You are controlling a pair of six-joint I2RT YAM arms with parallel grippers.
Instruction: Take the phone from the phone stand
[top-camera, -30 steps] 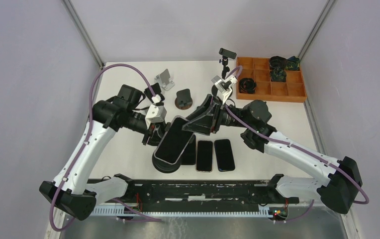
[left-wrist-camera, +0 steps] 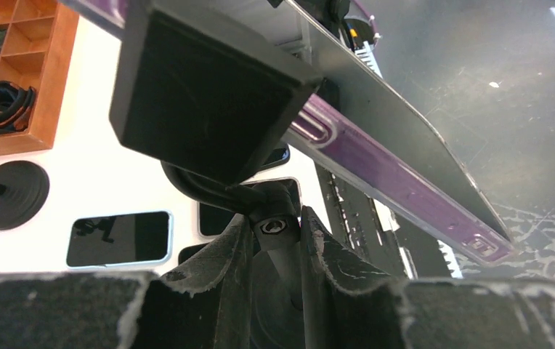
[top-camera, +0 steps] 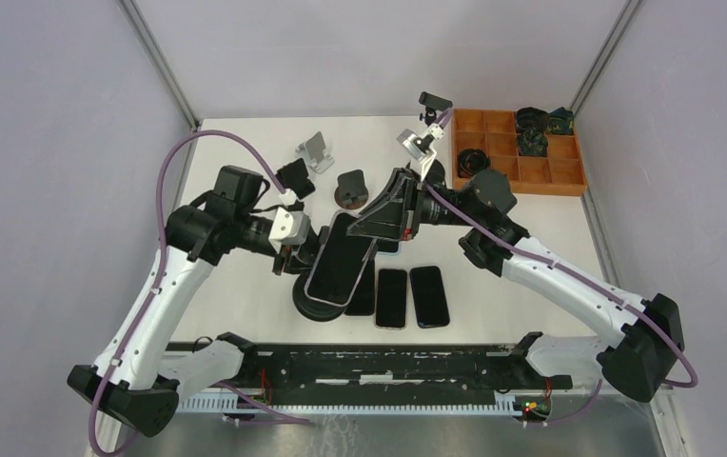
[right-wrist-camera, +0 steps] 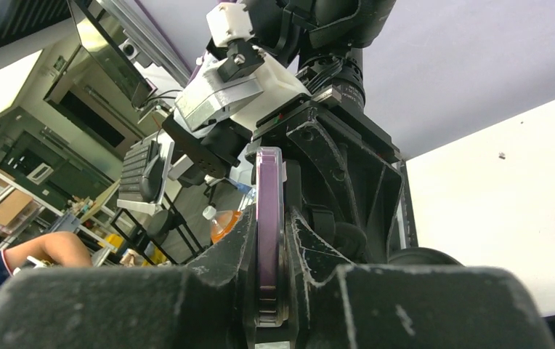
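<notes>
A purple-edged phone (top-camera: 339,262) is tilted over the black phone stand (top-camera: 312,307), with my right gripper shut on its edge. My left gripper is shut on the stand's neck, below its black holder block (left-wrist-camera: 202,94). In the left wrist view the phone (left-wrist-camera: 405,182) lies behind and beside that block; whether they still touch is unclear.
Several phones (top-camera: 430,296) lie flat right of the stand near the table's front edge. Other stands (top-camera: 351,188) stand at the back, and a wooden compartment box (top-camera: 517,171) sits at back right. The table (top-camera: 550,238) has bare space at right.
My right gripper and the phone have moved slightly up the top view, the phone shifting a little rightward. The left gripper has shifted slightly, with more of the stand's base showing.
</notes>
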